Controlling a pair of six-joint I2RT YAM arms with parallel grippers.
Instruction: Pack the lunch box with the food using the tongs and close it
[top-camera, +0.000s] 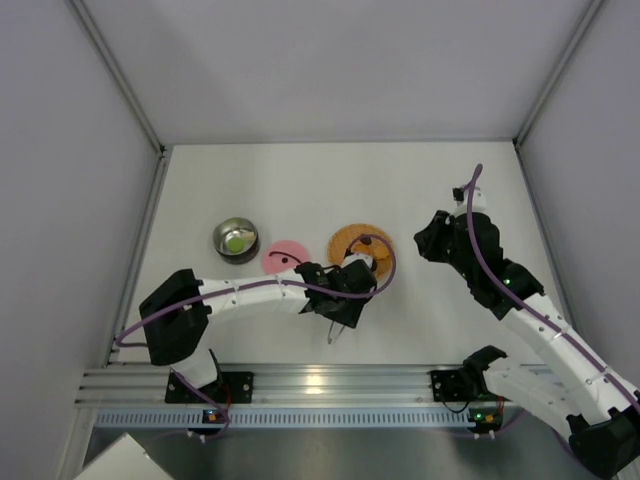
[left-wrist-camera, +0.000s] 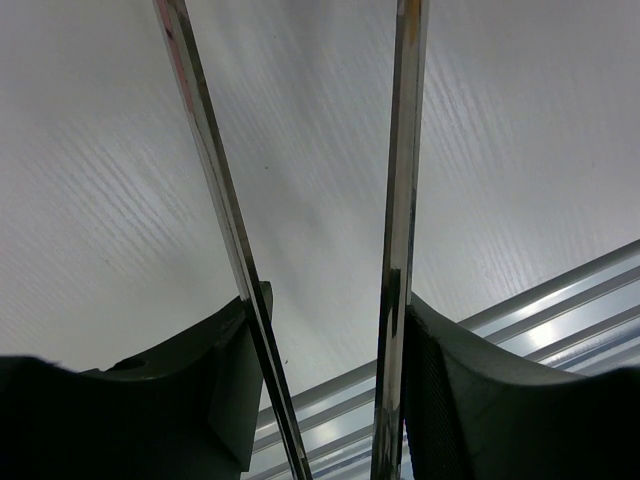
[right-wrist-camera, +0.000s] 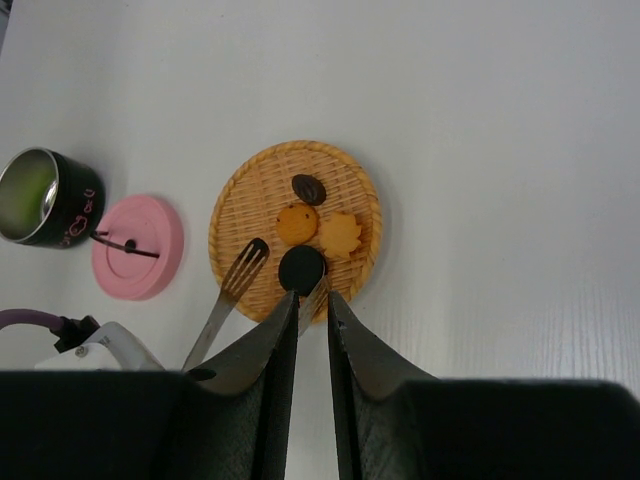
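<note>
In the left wrist view, my left gripper is around metal tongs (left-wrist-camera: 402, 180), whose two arms spread apart away from the fingers. Their slotted ends (right-wrist-camera: 242, 272) are over the round woven basket (right-wrist-camera: 230, 215) in the right wrist view. A black round piece (right-wrist-camera: 302, 270) lies between these ends. Farther up the basket are an orange round piece (right-wrist-camera: 296, 224), a flower-shaped piece (right-wrist-camera: 340, 234) and a dark oval piece (right-wrist-camera: 309, 189). The dark lunch box (top-camera: 236, 240) stands open on the left, green inside. Narrowly open and empty, my right gripper hangs right of the basket.
Between the lunch box and the basket lies a pink lid (top-camera: 286, 256) with a thin dark handle across it, partly near my left arm. The white table (top-camera: 440, 310) is bare at the back and on the right. A metal rail (top-camera: 320, 378) borders its front.
</note>
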